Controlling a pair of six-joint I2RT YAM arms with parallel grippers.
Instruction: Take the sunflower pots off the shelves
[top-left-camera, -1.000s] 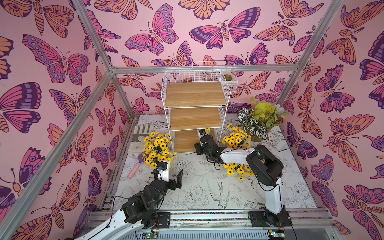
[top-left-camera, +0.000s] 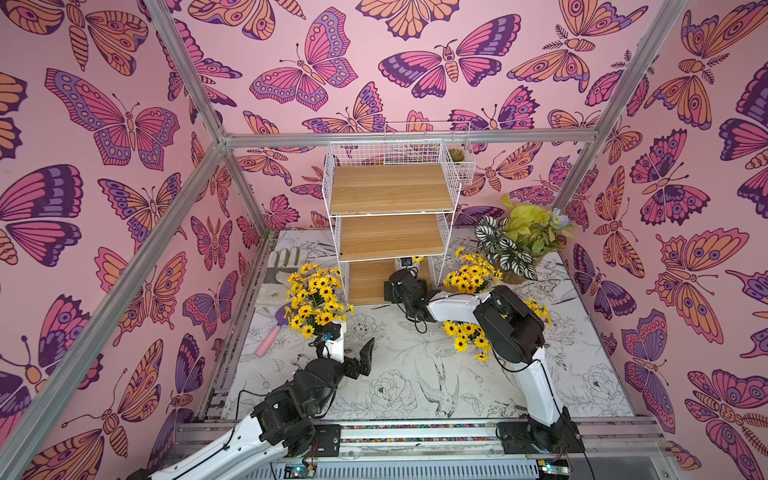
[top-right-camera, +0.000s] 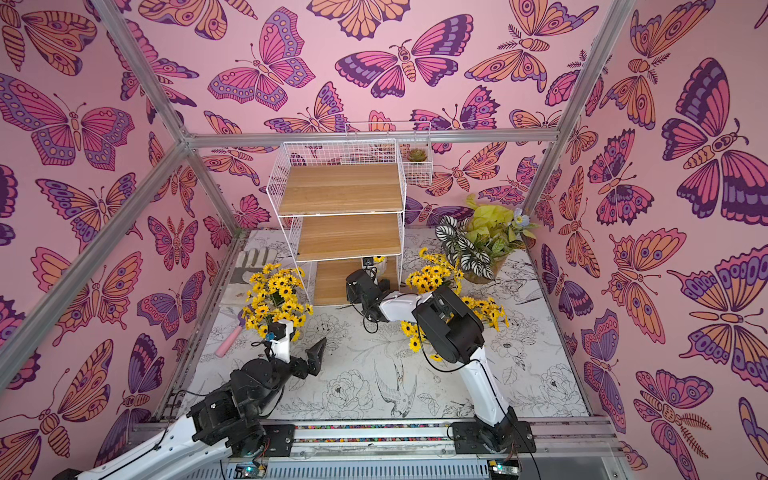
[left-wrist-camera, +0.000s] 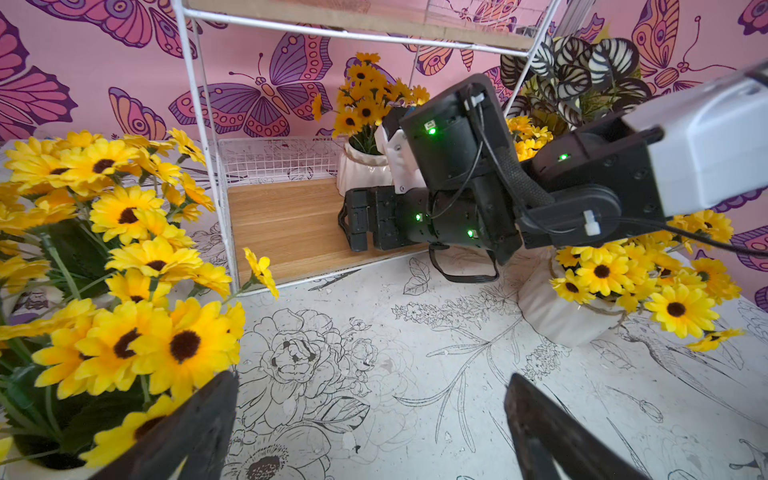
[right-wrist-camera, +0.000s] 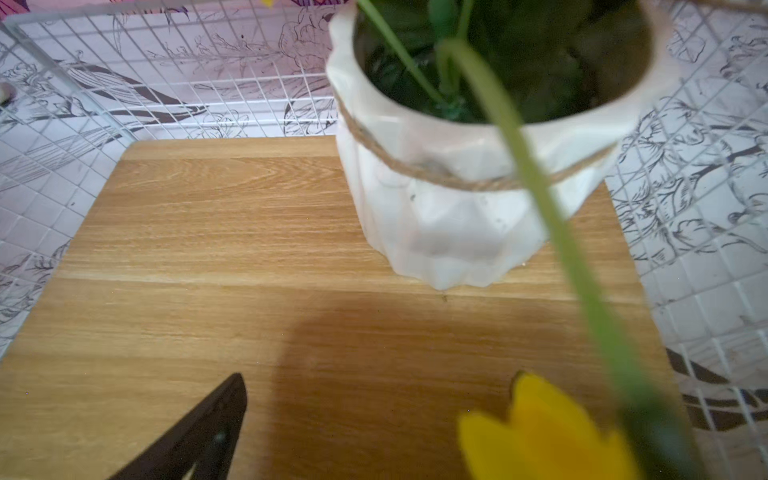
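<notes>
In the bottom tier of the wire rack, a white fluted pot (right-wrist-camera: 448, 216) with sunflowers (left-wrist-camera: 364, 104) stands toward the back right on the wooden board (right-wrist-camera: 184, 208). My right gripper reaches into that tier, open, low in front of the pot, with a stem and yellow bloom close over one finger. My left gripper stands open above the table at the front left, beside a sunflower pot (left-wrist-camera: 136, 336). Further sunflower pots (left-wrist-camera: 564, 312) stand right of the rack. The upper two shelves (top-left-camera: 386, 188) are bare.
A leafy plant (top-left-camera: 512, 240) fills the back right corner. A pink-handled tool (top-left-camera: 268, 342) and pale gloves (top-right-camera: 254, 257) lie at the left. The table centre front is clear.
My right arm's elbow has shifted left and toward the back, its gripper still at the bottom tier. My left arm has moved slightly to the right. The pots look unmoved.
</notes>
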